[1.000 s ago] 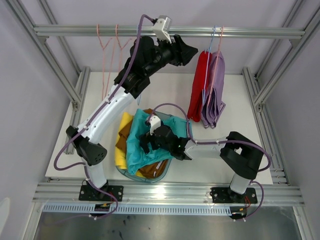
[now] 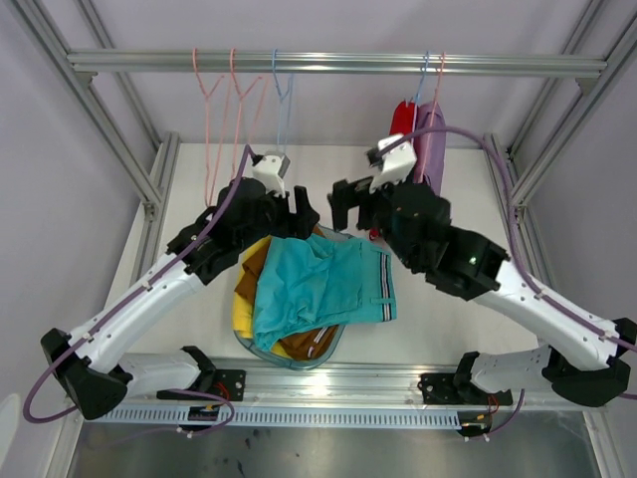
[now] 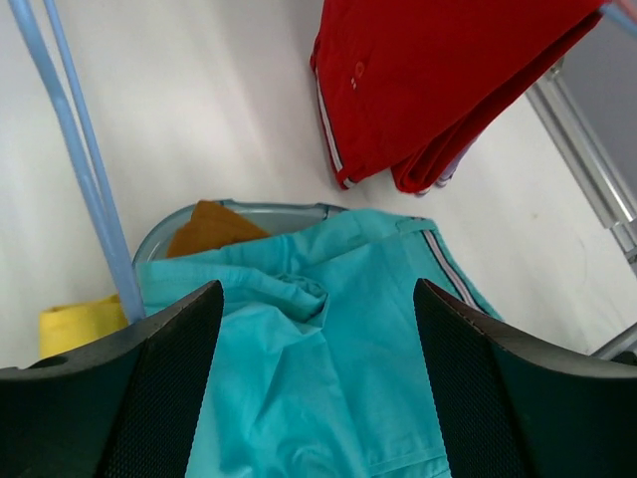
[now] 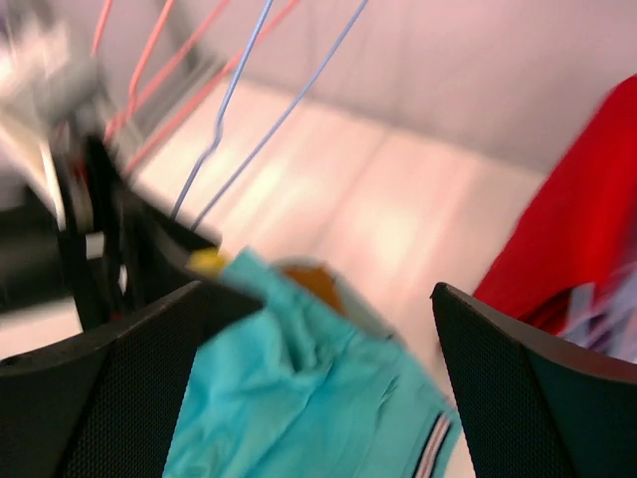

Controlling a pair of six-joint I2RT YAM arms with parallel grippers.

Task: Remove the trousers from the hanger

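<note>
Turquoise trousers [image 2: 323,284] lie crumpled in a basket over yellow and brown cloth. Red trousers [image 3: 438,80] and purple trousers [image 2: 432,139] hang on hangers at the right of the rail. My left gripper [image 2: 299,213] is above the basket, part open with nothing visible between its fingers. My right gripper [image 2: 348,204] stands open just right of it, raised in front of the red trousers, nothing seen between its fingers. The right wrist view is blurred.
Empty pink hangers [image 2: 208,119] and a blue hanger [image 2: 282,100] hang at the left of the rail [image 2: 338,62]. White board [image 2: 448,319] is clear around the basket.
My left gripper has come down from near the rail to above the basket. My right gripper has risen from the turquoise trousers, which stay in the basket.
</note>
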